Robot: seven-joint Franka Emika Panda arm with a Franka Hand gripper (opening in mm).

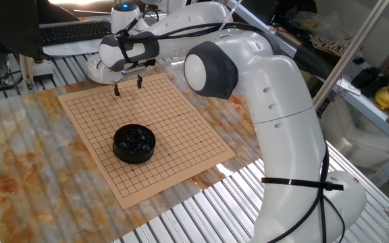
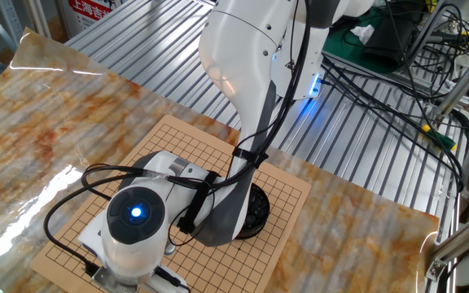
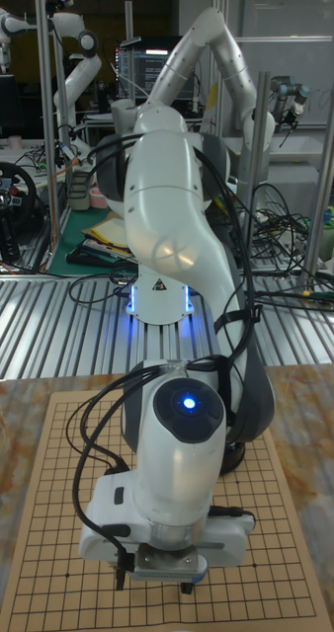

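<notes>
A round black bowl [image 1: 134, 144] filled with black stones stands on the tan grid board [image 1: 100, 110], toward the board's near left part in exterior view 1. My gripper [image 1: 128, 88] hangs over the board's far edge, its two dark fingers spread wide with nothing between them. The bowl lies well apart from it, on the arm's side. Seen from exterior view 2, the bowl [image 2: 255, 213] is partly covered by the arm, and the fingers are hidden. In exterior view 3 the fingertips of my gripper [image 3: 154, 586] just show beneath the hand.
The board rests on a marble-patterned sheet [image 1: 32, 155] over a slatted metal table [image 1: 201, 219]. A keyboard [image 1: 76, 32] lies behind the far edge. Loose cables [image 2: 405, 130] run beside the arm's base. Most of the board is bare.
</notes>
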